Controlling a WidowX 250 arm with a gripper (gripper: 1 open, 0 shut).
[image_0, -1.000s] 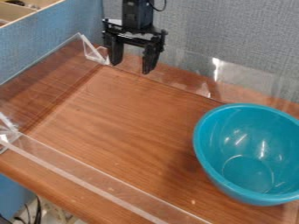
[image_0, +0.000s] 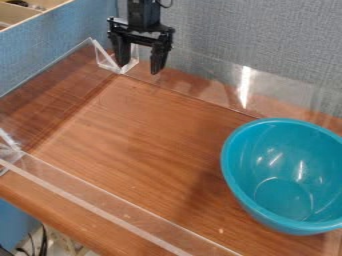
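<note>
My black gripper (image_0: 139, 58) hangs at the back left of the wooden table (image_0: 147, 150), near the clear corner piece of the edging. It is open, with its two fingers apart and no object visible between them. A large turquoise bowl (image_0: 282, 175) stands upright at the right side of the table; it looks empty.
Clear plastic walls (image_0: 107, 200) border the table. A grey padded wall (image_0: 261, 40) rises behind, with a blue panel and a wooden box (image_0: 16, 12) at top left. Cables show at bottom left. The middle and left of the table are bare.
My gripper has moved left, and slightly upward in the picture, toward the back-left corner. The bowl has not moved.
</note>
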